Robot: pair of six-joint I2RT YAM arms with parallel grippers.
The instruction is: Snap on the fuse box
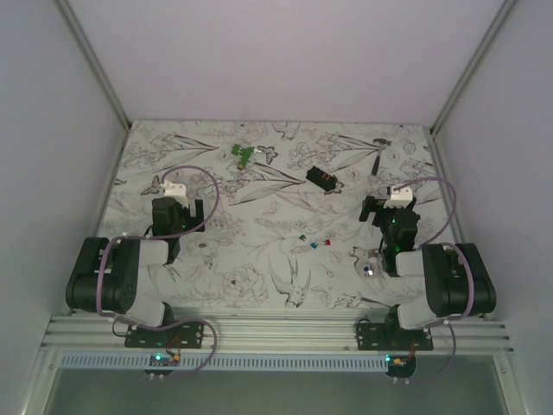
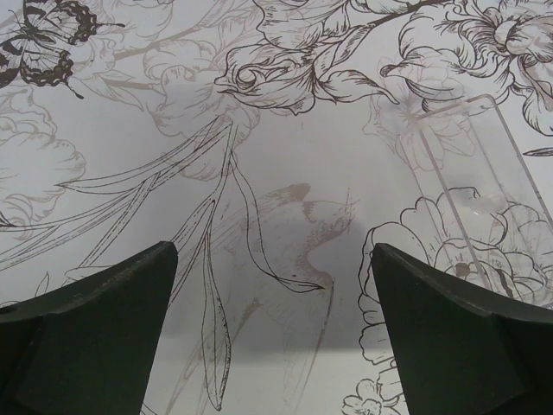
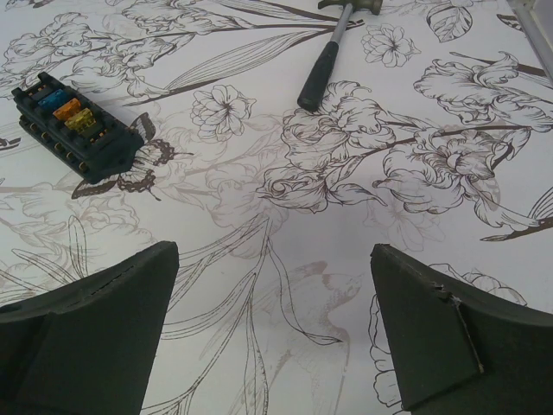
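A black fuse box (image 3: 78, 130) with blue, orange and yellow fuses lies at the upper left of the right wrist view, and right of centre toward the back in the top view (image 1: 320, 179). My right gripper is open and empty over the patterned table, to the lower right of the fuse box. My left gripper stands open at the table's left side, nothing between its fingers; a clear plastic piece (image 2: 479, 190), perhaps a cover, lies just right of it.
A hammer (image 3: 321, 73) lies behind the right gripper. A green board (image 1: 244, 156) lies at the back left of centre. Several small coloured pieces (image 1: 314, 245) lie front right of centre. The middle of the table is mostly free.
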